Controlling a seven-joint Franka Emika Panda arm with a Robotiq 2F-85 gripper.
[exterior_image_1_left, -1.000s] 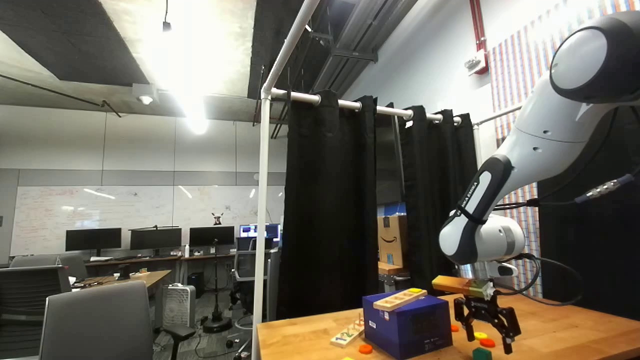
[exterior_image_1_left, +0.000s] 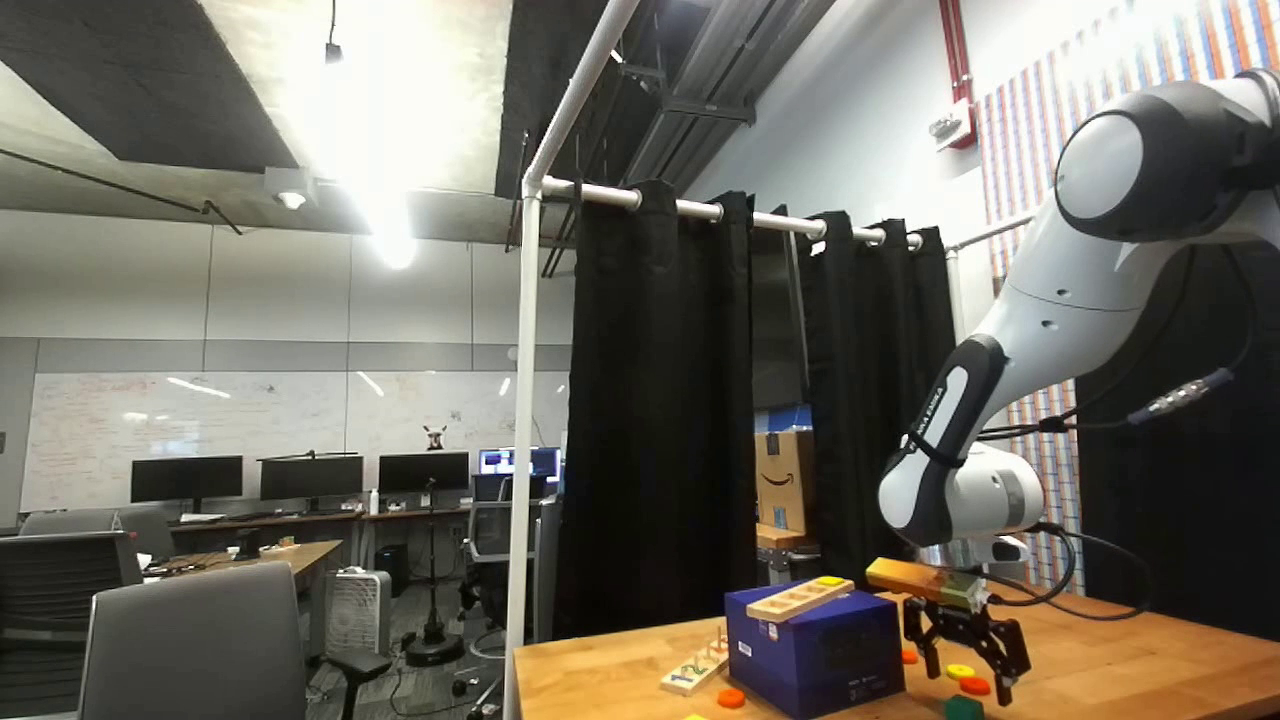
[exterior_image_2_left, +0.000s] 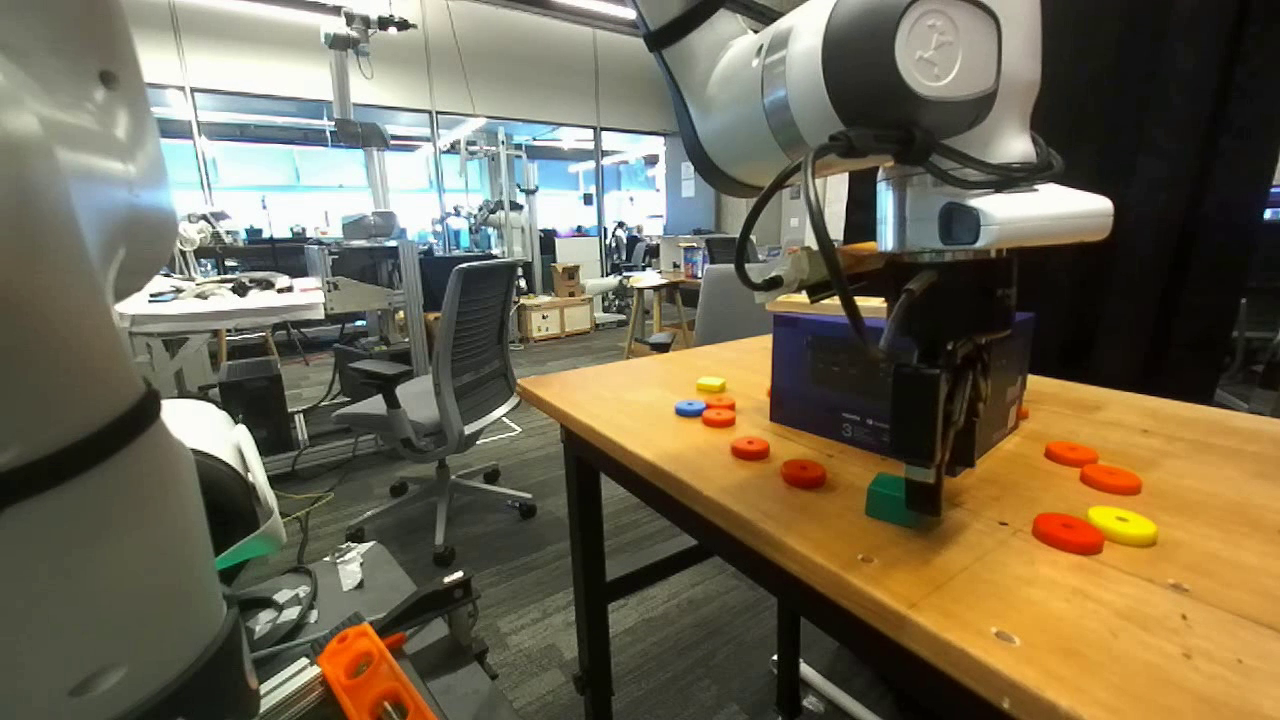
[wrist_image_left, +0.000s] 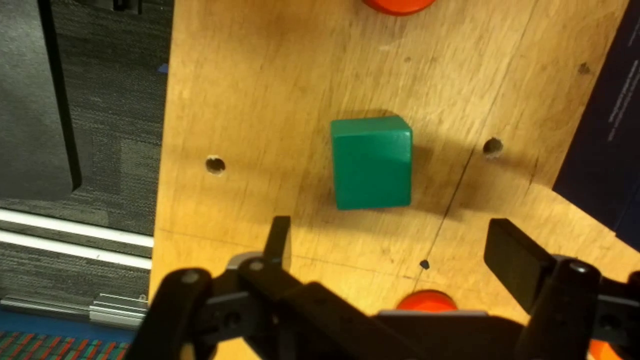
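On the wooden table (wrist_image_left: 252, 138) sits a green block (wrist_image_left: 373, 171), close to the table edge. The wrist view shows it ahead of my gripper, whose fingers are spread wide with bare tabletop between them. From the second exterior view, part of the green block (exterior_image_2_left: 888, 499) is covered by a finger of my gripper (exterior_image_2_left: 930, 492), which reaches low beside it. In the first exterior view the block (exterior_image_1_left: 963, 708) shows at the bottom edge, near my gripper (exterior_image_1_left: 969, 678).
A dark blue box (exterior_image_1_left: 816, 654) stands near my gripper, with a wooden tray of square recesses on top. A numbered board (exterior_image_1_left: 696, 667) lies beside the box. Red discs (exterior_image_2_left: 1066, 533), a yellow disc (exterior_image_2_left: 1123, 524) and a blue disc (exterior_image_2_left: 690, 408) lie scattered about.
The arm has shifted slightly left in the first exterior view, and the gripper hangs a little lower. Its fingers remain apart. The block and box look unmoved.
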